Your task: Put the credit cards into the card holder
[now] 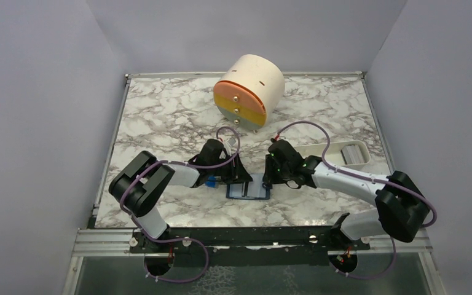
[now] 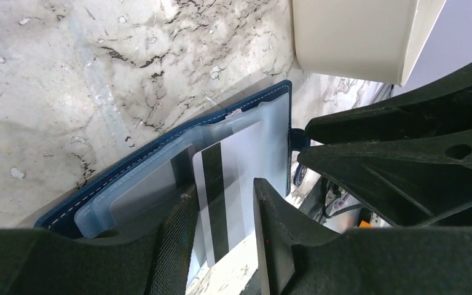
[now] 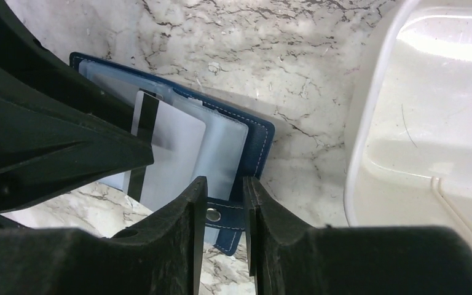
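The dark blue card holder [image 1: 257,197] lies open on the table below both grippers. A pale card with a black stripe [image 2: 216,203] sits askew at its right-hand pocket [image 3: 224,150], its striped end sticking out toward the middle. Whether its far edge is inside the pocket I cannot tell. My left gripper is open above the holder, fingers on either side of the card and not pinching it. At the holder's right end, my right gripper stands slightly open over the snap strap [image 3: 224,212]. Another card [image 2: 138,196] shows in the left pocket.
A long white box [image 1: 310,149] holding a stack of cards [image 1: 353,154] stands to the right, close to the right gripper. A blue item [image 1: 211,182] lies left of the holder. The cream drum-shaped box [image 1: 255,80] stands at the back. The front left table is clear.
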